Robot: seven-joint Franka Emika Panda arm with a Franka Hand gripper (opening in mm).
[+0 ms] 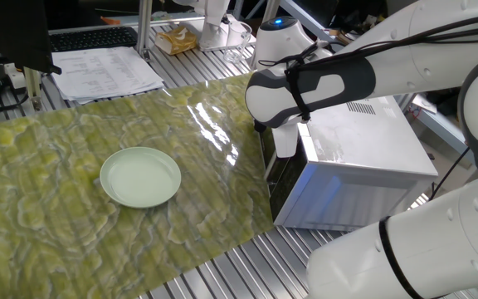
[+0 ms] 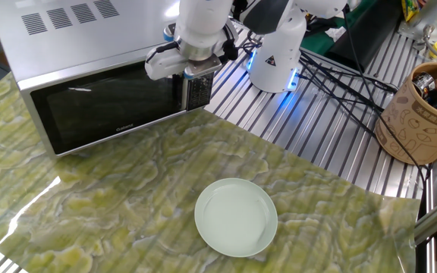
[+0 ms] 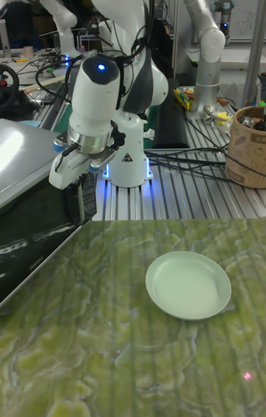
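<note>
A white and silver microwave (image 2: 112, 45) stands on the table with its dark glass door (image 2: 105, 106) shut. Its upright handle (image 2: 185, 94) runs along the door's edge, beside the control panel (image 2: 199, 92). My gripper (image 2: 189, 79) is at the upper part of that handle, pointing down. The hand hides its own fingertips, so whether they are around the handle or only near it cannot be made out. A pale green round plate (image 1: 141, 178) lies on the marbled green mat (image 1: 48, 208), well apart from the gripper, and looks empty.
Papers (image 1: 106, 73) and a clear glass (image 1: 238, 41) lie beyond the mat. A brown patterned bin (image 2: 416, 117) with things in it stands near the slatted metal tabletop's edge. Around the plate, and before the microwave door, the mat is clear.
</note>
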